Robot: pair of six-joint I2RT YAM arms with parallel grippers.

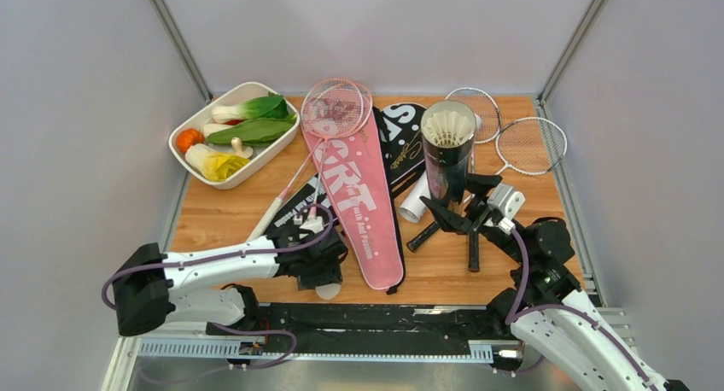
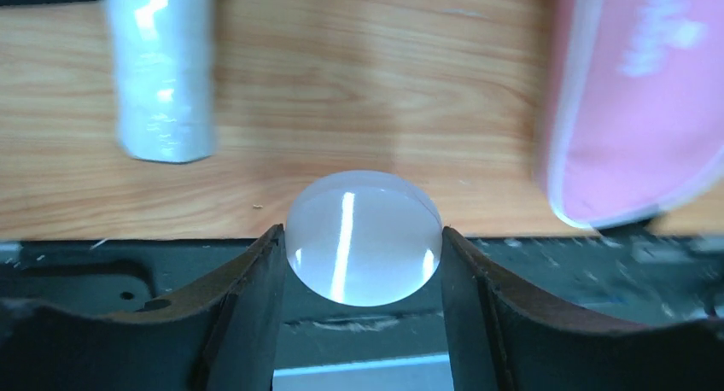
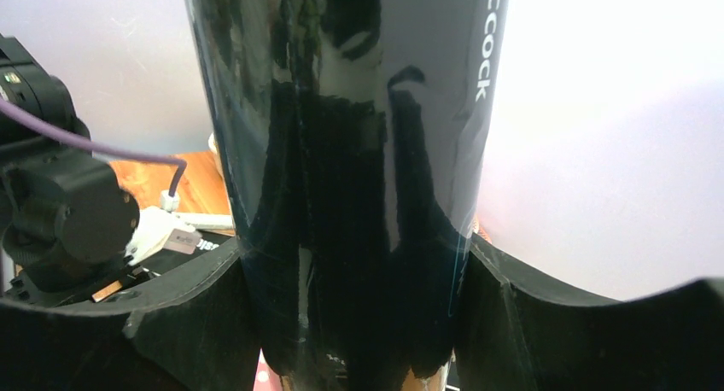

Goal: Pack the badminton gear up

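Observation:
My left gripper is shut on a round white cap [image 2: 363,220], held near the front edge of the table. My right gripper [image 1: 452,205] is around an upright dark shuttlecock tube [image 1: 447,152] with its top open and white shuttles inside; the tube fills the right wrist view between the fingers. Pink rackets [image 1: 336,109] lie over a pink bag [image 1: 363,212] and black bags [image 1: 401,131]. Two white-framed rackets [image 1: 531,145] with dark handles [image 1: 474,254] lie at the right. A white cylinder [image 1: 411,205] lies left of the held tube.
A white container [image 1: 182,156] of vegetables stands at the back left. Bare wood [image 1: 218,216] shows at the left and in narrow strips at the front. Grey walls surround the workspace on the sides and back.

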